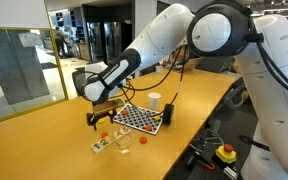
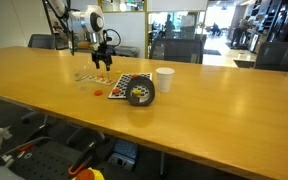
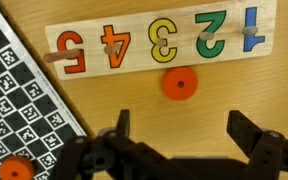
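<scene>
My open gripper hangs above the table, empty, its fingers (image 3: 122, 122) spread wide at the bottom of the wrist view. A flat orange-red ring (image 3: 180, 83) lies ahead of the gap between them, on bare wood. Just beyond it is a pale wooden number board (image 3: 136, 57), its coloured digits 1 to 5 appearing upside down and short pegs standing on it. In exterior view 1, the gripper (image 1: 103, 117) is on the far side of that board (image 1: 111, 143). A small yellow piece (image 1: 101, 121) shows near the fingers there.
To one side lies a black-and-white patterned board (image 3: 16, 100) bearing an orange disc (image 3: 17, 168). A white cup (image 2: 165, 78) and a black roll (image 2: 140, 92) stand nearby. Another red disc (image 1: 143, 140) lies loose. Open tabletop (image 2: 219, 115) extends to the right in exterior view 2.
</scene>
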